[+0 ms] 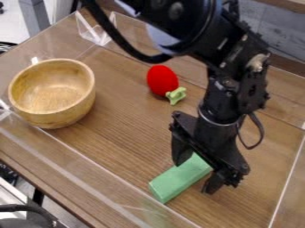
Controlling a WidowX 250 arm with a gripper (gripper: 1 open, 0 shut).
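Observation:
A green bar-shaped block (174, 185) lies on the wooden table near the front centre. My black gripper (197, 165) is lowered over its upper right end, open, with fingertips around or just above that end; whether they touch it is unclear.
A wooden bowl (52, 94) sits at the left. A red object (162, 79) with a green top lies behind, near the centre. The table (102, 167) is clear at the lower left. A raised edge runs along the back right.

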